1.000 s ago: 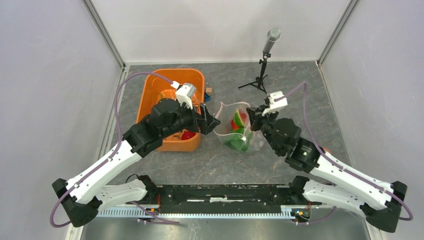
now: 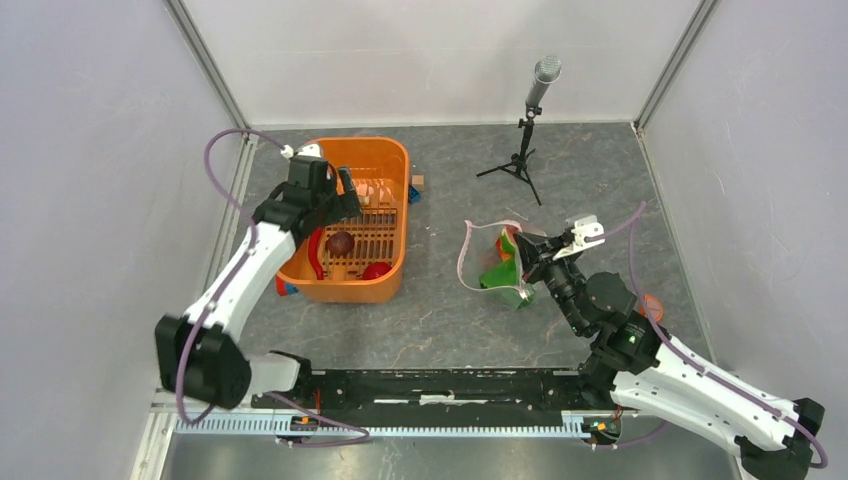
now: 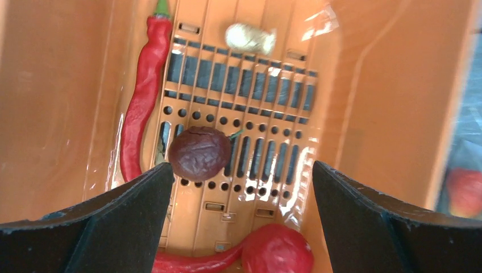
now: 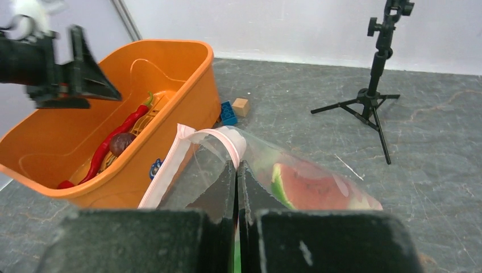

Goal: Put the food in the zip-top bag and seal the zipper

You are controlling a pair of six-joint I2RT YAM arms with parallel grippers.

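My left gripper [image 2: 342, 190] hangs open over the orange bin [image 2: 298, 275]. In the left wrist view, a dark round fruit [image 3: 199, 152] lies below its fingers, with a red chili [image 3: 142, 85], a red round food [image 3: 278, 256] and a small pale item [image 3: 250, 38] in the bin. My right gripper is shut on the pink-edged rim of the zip top bag [image 4: 167, 170]. The bag stands on the grey table, its mouth gaping, holding a watermelon slice [image 4: 310, 187] and green food [image 2: 502, 276].
A microphone stand [image 2: 520, 160] is at the back right. A wooden block [image 2: 417, 183] and blue brick [image 4: 227, 114] sit beside the bin. An orange round thing [image 2: 652, 305] lies at the right, partly behind the right arm. The table's centre is clear between bin and bag.
My left gripper has moved away from the bag, leftward and back over the bin. My right gripper and the bag have shifted right since about a second ago.
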